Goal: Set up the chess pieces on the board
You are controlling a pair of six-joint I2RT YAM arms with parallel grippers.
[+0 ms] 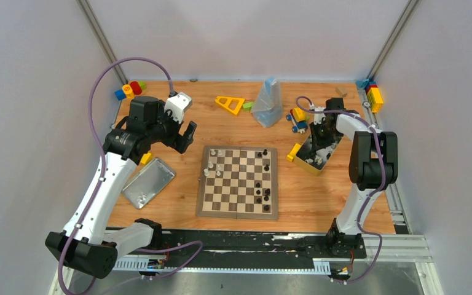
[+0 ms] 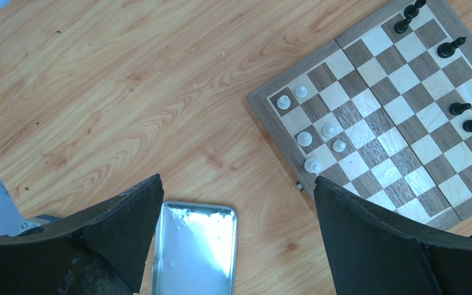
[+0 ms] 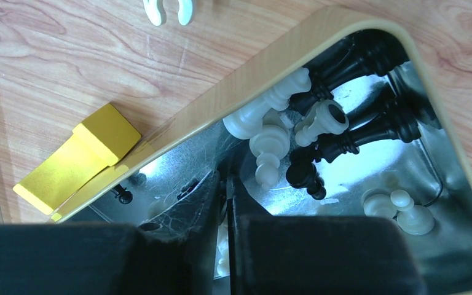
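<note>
The chessboard [image 1: 236, 216] lies in the middle of the table. White pieces [image 2: 304, 139] stand near its left edge and black pieces [image 2: 460, 109] on its right side. Loose black and white pieces lie jumbled in a box [image 1: 308, 168] to the right of the board. Inside that box, my right gripper points down with its fingertips very close together. Whether a piece is caught between them is hidden. My left gripper hangs up and left of the board, open and empty, its fingers [image 2: 120, 224] wide apart.
A yellow block [image 3: 80, 160] touches the box's left side. Behind the box are a toy vehicle [image 1: 298, 120] and a bluish plastic bag [image 1: 268, 104]. A metal tray [image 1: 149, 182] lies left of the board. Bare table separates board and box.
</note>
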